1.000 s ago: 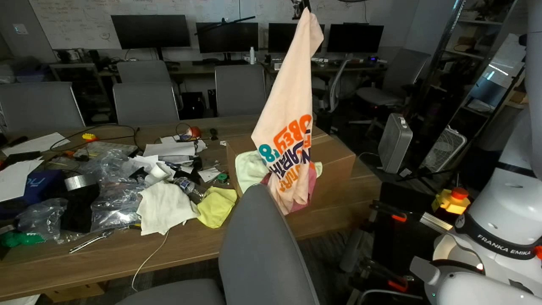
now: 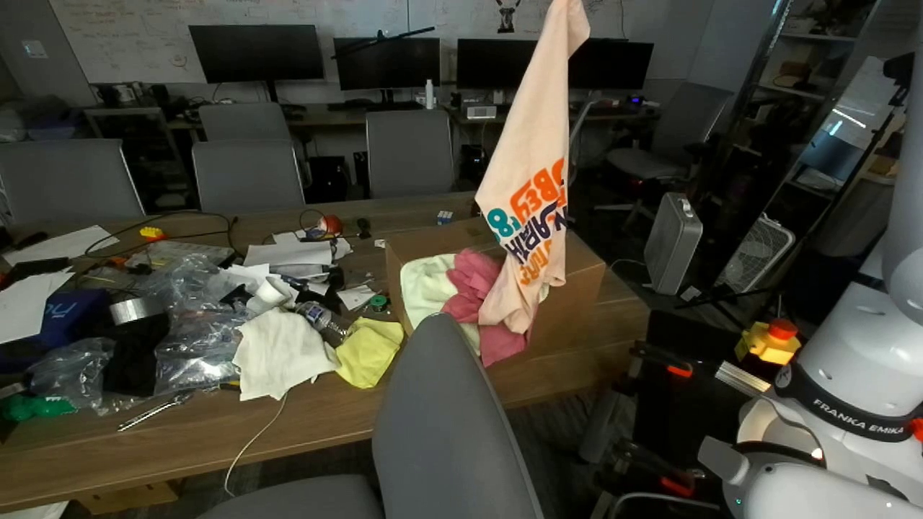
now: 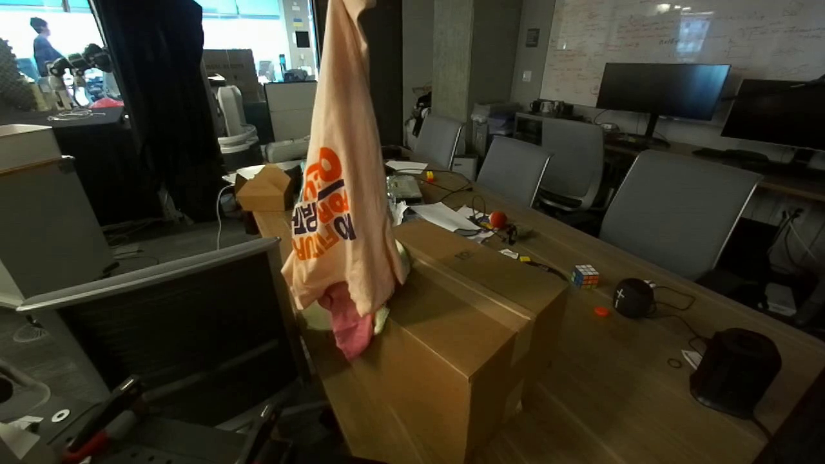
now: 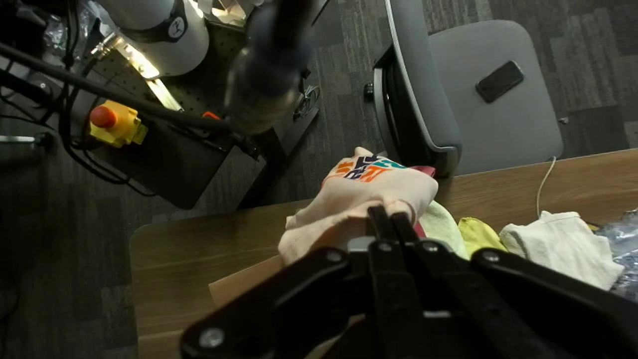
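Note:
A peach cloth with orange, navy and teal lettering (image 2: 528,182) hangs long and gathered from above, its top running out of the upper edge in both exterior views. In the wrist view my gripper is shut, its black fingertips pinching the peach cloth (image 4: 383,186), which drops away below them. The cloth's lower end hangs in front of the cardboard box (image 2: 567,307), over a pink cloth (image 2: 474,281) and a pale green cloth (image 2: 424,290) draped at the box. Both exterior views leave the gripper out of frame.
On the table left of the box lie a yellow cloth (image 2: 368,350), a white cloth (image 2: 285,350) and plastic bags (image 2: 199,324). A grey chair (image 2: 441,415) stands close in front. A Rubik's cube (image 3: 585,276) and a black speaker (image 3: 735,371) sit beyond the box.
The peach cloth has moved right and upward in exterior view 1, uncovering more of the pink cloth. The cloths on the table have stayed put.

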